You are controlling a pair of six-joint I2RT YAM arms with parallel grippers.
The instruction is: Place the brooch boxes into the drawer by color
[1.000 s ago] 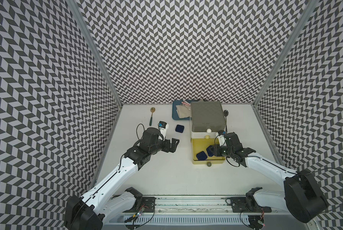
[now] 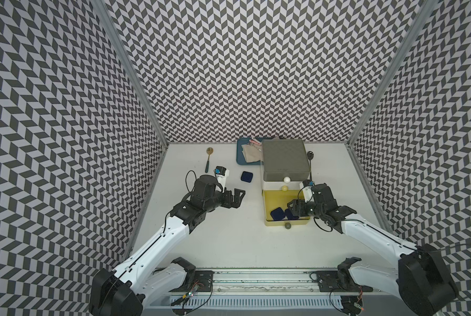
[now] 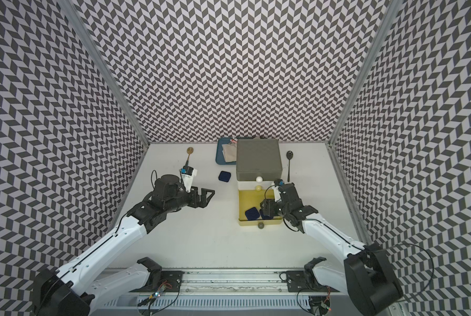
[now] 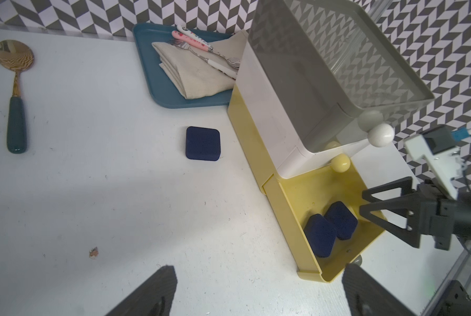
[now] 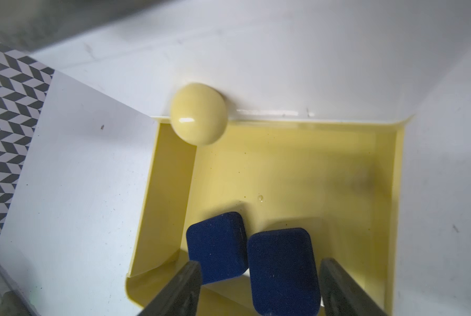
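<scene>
Two dark navy brooch boxes (image 5: 217, 247) (image 5: 283, 271) lie side by side toward the front of the pulled-out yellow drawer (image 5: 161, 189). A third navy box (image 4: 202, 143) rests on the table left of the drawer unit (image 2: 284, 158). My left gripper (image 2: 234, 198) is raised over the table left of the drawer, open and empty. My right gripper hangs over the drawer's front, fingers apart above the boxes, with nothing seen held.
Behind the loose box sit a blue tray (image 4: 156, 89) with cloth and cutlery and, further left, a spoon (image 4: 16, 121). A dark spoon (image 3: 289, 163) lies right of the unit. The table's front is clear.
My right arm has moved slightly to the right and toward the front above the boxes, which now both lie at the drawer's front, the right one a little lower. My left arm is nearly still.
</scene>
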